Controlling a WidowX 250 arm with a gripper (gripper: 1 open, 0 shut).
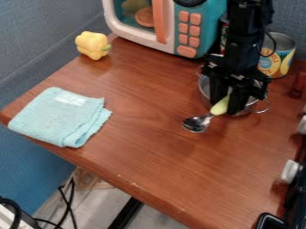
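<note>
My black gripper (237,97) hangs at the right of the wooden table (143,161), down over a small steel pot (206,86) that it mostly hides. A spoon with a steel bowl (195,123) and a pale yellow-green handle (220,106) slants up to the gripper's fingers, its bowl at or just above the tabletop outside the pot. The fingertips are dark and overlapping, so I cannot tell how tightly they close on the handle.
A light blue folded cloth (60,116) lies at the left. A yellow toy (92,45), a toy microwave (156,18) and a can (274,59) stand at the back. Dark objects line the right edge. The middle is clear.
</note>
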